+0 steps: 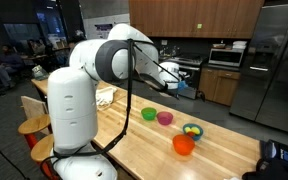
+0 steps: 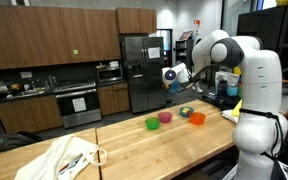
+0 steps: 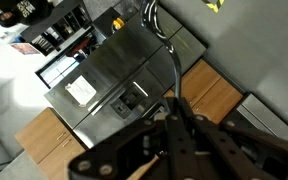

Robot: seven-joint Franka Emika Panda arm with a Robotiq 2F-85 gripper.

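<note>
My gripper [image 1: 187, 88] hangs high above the table, behind the bowls in exterior view 1. In the wrist view, a dark, slender, curved thing [image 3: 171, 55] runs up from between the dark fingers, and the fingers look shut on it; I cannot tell what it is. Below on the table sit a green bowl [image 1: 149, 113], a pink bowl [image 1: 165, 118], a blue bowl [image 1: 192, 130] with yellow bits inside and an orange bowl [image 1: 183, 145]. None of the bowls touches the gripper.
The wooden table [image 2: 134, 148] has wide bare stretches around the bowls. A white cloth [image 2: 66, 155] lies at one end. Stools [image 1: 34, 126] stand beside the table, and kitchen cabinets with a tall fridge [image 1: 268, 75] line the background.
</note>
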